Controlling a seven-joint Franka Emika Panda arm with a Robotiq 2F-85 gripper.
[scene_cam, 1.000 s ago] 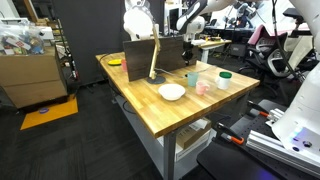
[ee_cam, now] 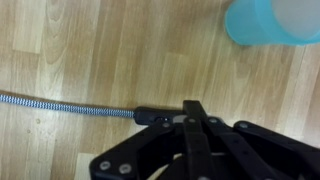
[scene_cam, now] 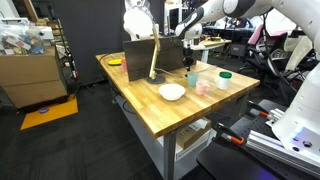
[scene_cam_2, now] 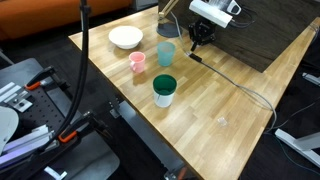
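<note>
Low over the far part of the table, my gripper points down at the wooden top, shut. A thin grey cable curves across the wood, its end close to the fingertips. In the wrist view the ribbed cable comes in from the left and ends in a black sleeve beside the black fingers. The gripper's body partly covers that end, and nothing shows gripped. A light blue cup stands near the gripper, apart from it.
A pink mug, a white bowl and a green-and-white cup stand on the table. Behind the gripper rises a dark panel. A lamp stands farther left. The table's right part is mostly clear.
The arm has swung and reached lower, bringing the gripper down to the table near the dark panel. The cups, mug and bowl have stayed in place.
</note>
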